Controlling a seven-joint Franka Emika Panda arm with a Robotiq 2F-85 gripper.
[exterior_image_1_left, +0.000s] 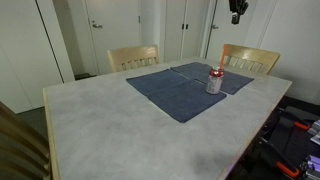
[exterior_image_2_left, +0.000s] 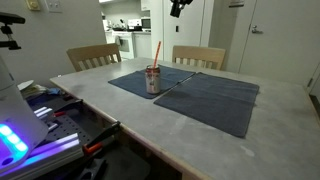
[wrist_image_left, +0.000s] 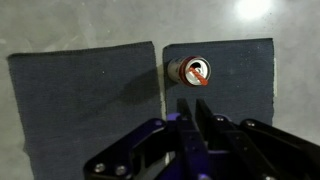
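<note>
A red and silver can (exterior_image_1_left: 216, 81) stands upright on a dark cloth mat. An orange straw (exterior_image_2_left: 157, 51) rises from its top, leaning slightly. From above, the straw (wrist_image_left: 200, 75) shows at the can's opening. High over the table, clear of both can and straw, hangs my gripper (exterior_image_1_left: 236, 17). In the wrist view, my gripper has a narrow gap between its fingertips, with nothing in it; the can (wrist_image_left: 189, 70) appears just beyond them.
Two dark mats, one on the left (wrist_image_left: 85, 100) and one on the right (wrist_image_left: 240, 90), lie on the pale table (exterior_image_1_left: 110, 115). Chairs stand round it, including one at the back (exterior_image_1_left: 134, 57). Much of the table is bare.
</note>
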